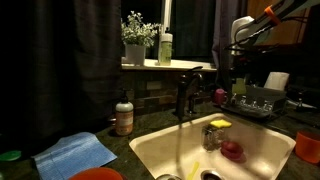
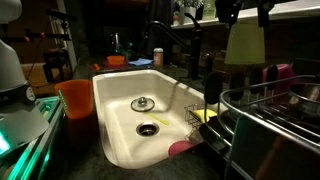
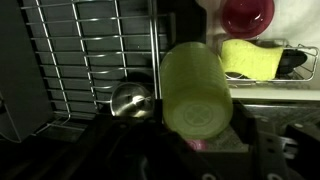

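Note:
A green cup (image 2: 245,43) hangs upside down from my gripper (image 2: 245,14), which is shut on its upper part. It is held above the near corner of the dish rack (image 2: 262,108), beside the sink. Looking down in the wrist view, the cup (image 3: 194,92) fills the middle, with the rack's wires (image 3: 92,58) to its left and the sink side to its right. From across the sink, the cup (image 1: 238,87) appears small and yellow-green below the arm.
A metal cup (image 3: 130,99) stands in the rack. The white sink (image 2: 118,118) holds a red bowl (image 3: 247,15); a yellow sponge (image 3: 250,60) sits in a wire caddy at its edge. The black faucet (image 1: 184,95) rises behind the sink. An orange container (image 2: 75,98) stands at the left.

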